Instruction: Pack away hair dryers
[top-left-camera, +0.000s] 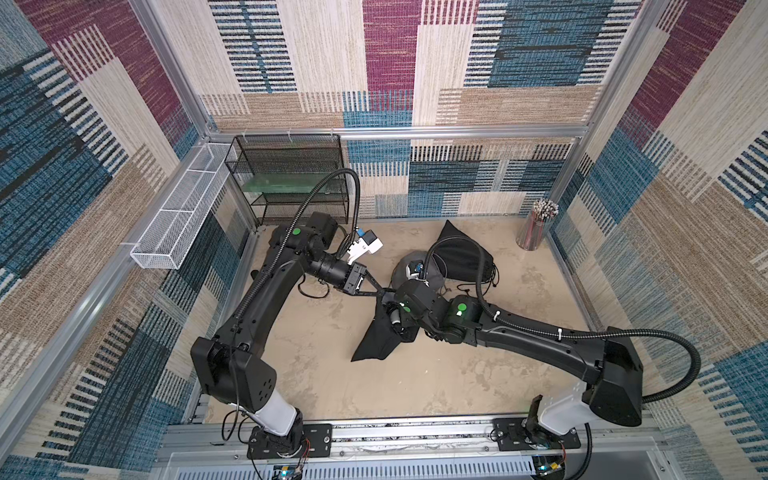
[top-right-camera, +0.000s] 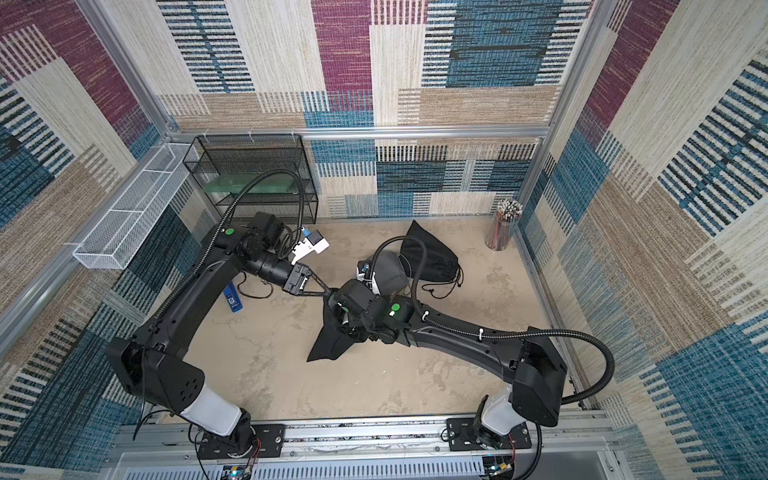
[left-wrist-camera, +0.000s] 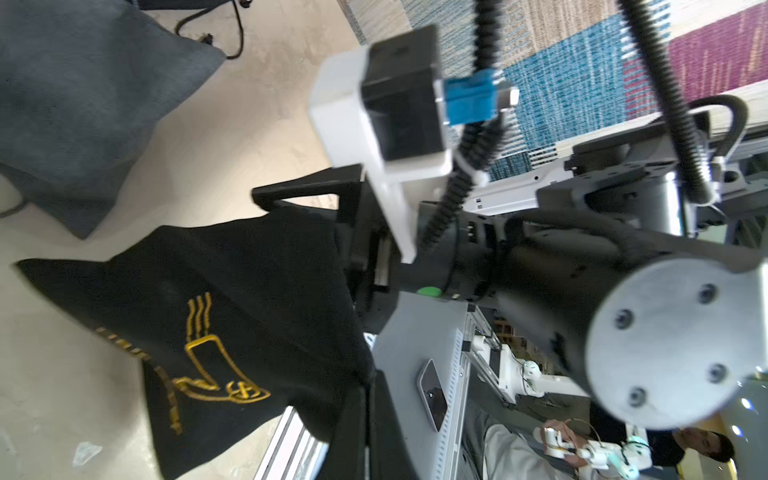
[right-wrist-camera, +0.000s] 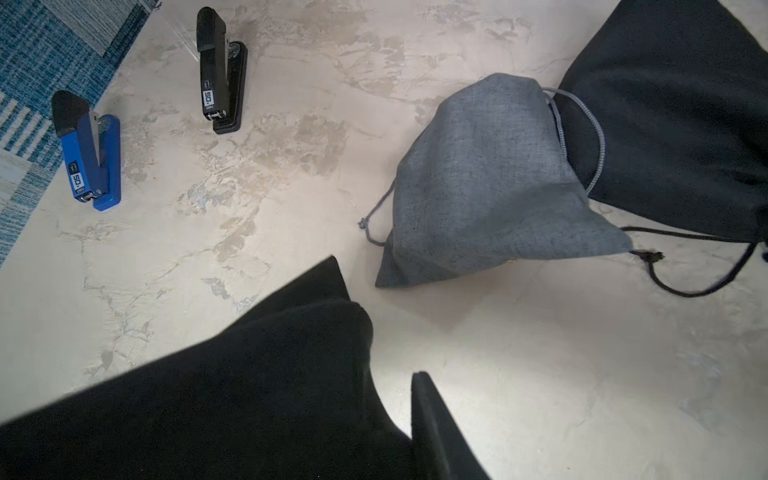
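A black drawstring bag (left-wrist-camera: 240, 304) with yellow printing hangs from my left gripper (top-left-camera: 371, 288), shut on its fabric at the centre of the table. My right gripper (top-right-camera: 336, 300) is right at this bag, close to the left one; in the right wrist view one dark finger shows beside the cloth, and whether the gripper is open or shut is unclear. A grey bag (right-wrist-camera: 496, 184) and another black bag (right-wrist-camera: 664, 104) lie behind them. A grey cylindrical piece (top-left-camera: 395, 318) shows at the bag, too small to identify.
Blue stapler (right-wrist-camera: 88, 156) and black stapler (right-wrist-camera: 221, 76) lie at the left. A black wire shelf (top-left-camera: 284, 180) stands back left, a white basket (top-left-camera: 176, 216) hangs on the left side, a cup of sticks (top-left-camera: 532, 228) stands back right. The front table is clear.
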